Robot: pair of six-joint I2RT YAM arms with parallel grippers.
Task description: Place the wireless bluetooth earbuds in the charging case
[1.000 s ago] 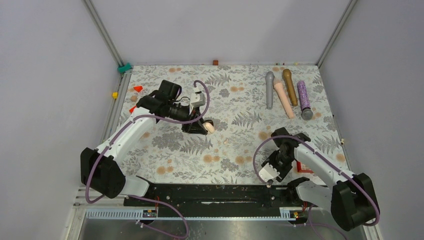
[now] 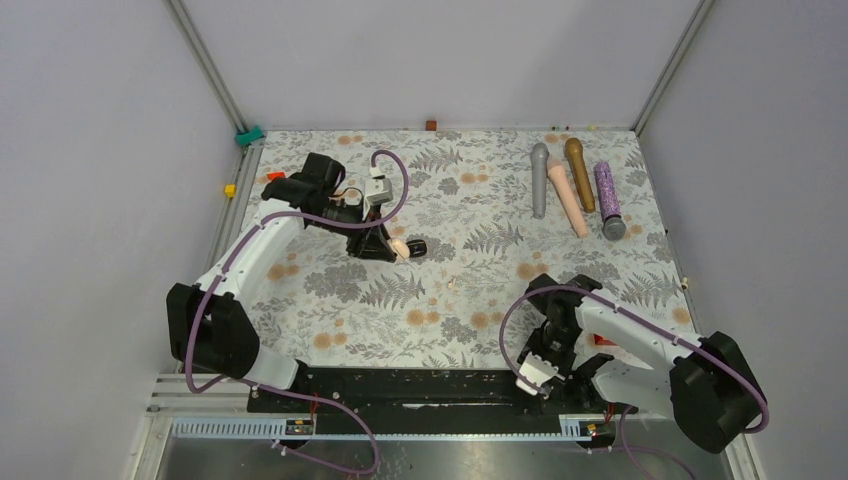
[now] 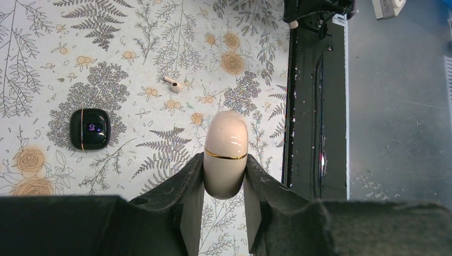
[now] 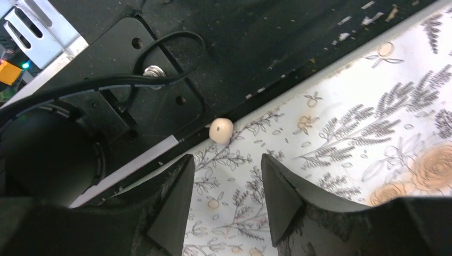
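In the left wrist view my left gripper is shut on a cream, gold-banded oval object [image 3: 225, 133], held upright. The black charging case [image 3: 90, 128] lies on the patterned cloth to its left, a small display lit. A small cream earbud [image 3: 175, 86] lies on the cloth nearby. My right gripper is open at the front edge of the table, with a small cream piece [image 4: 221, 130] just beyond its fingers at the cloth's edge; I cannot tell whether it is an earbud.
Several microphone-shaped objects, among them a grey one [image 2: 539, 180] and a purple one [image 2: 610, 200], lie at the back right. The middle of the patterned table [image 2: 460, 200] is largely clear. A black rail [image 2: 420, 385] runs along the front edge.
My left arm has shifted slightly left and back, away from the case, carrying the cream object. The right arm has moved down toward the front edge.
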